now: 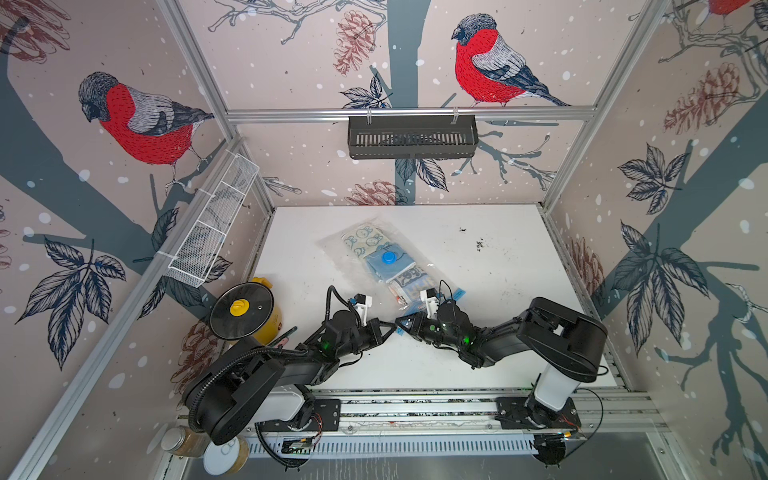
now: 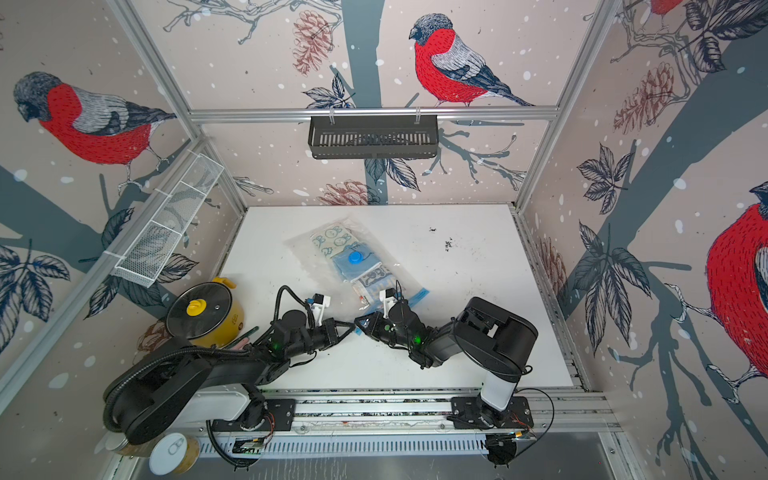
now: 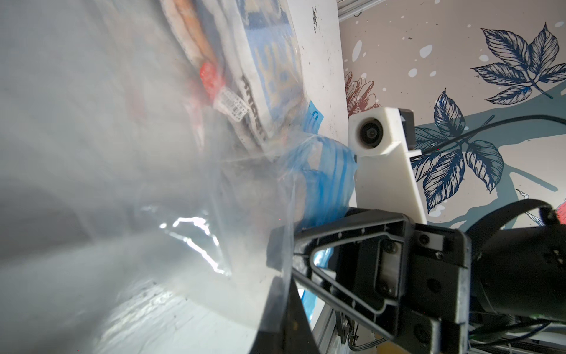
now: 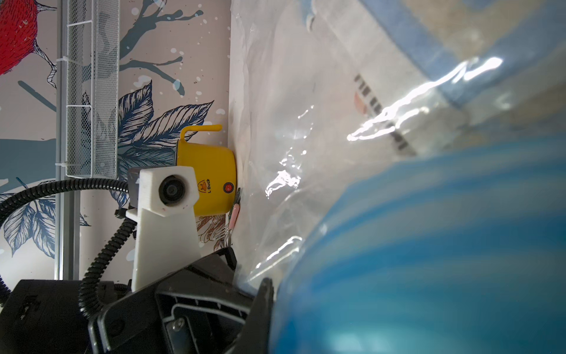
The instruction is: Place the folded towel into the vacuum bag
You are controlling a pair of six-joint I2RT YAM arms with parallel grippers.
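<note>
A clear vacuum bag [image 1: 344, 248] with a blue valve [image 1: 389, 257] and blue strip lies diagonally on the table, folded patterned towels [image 1: 404, 280] showing through it. At its near end my left gripper [image 1: 388, 328] is shut, with thin bag film at its fingertips in the left wrist view. My right gripper [image 1: 404, 324] faces it from the right, at the blue strip; that strip fills much of the right wrist view, blurred, and hides how far the fingers are apart.
A yellow pot [image 1: 248, 312] with a lid stands at the left, with utensils beside it. A white mesh rack [image 1: 208, 224] hangs on the left wall, a dark basket [image 1: 412, 140] at the back. The table's right and back are clear.
</note>
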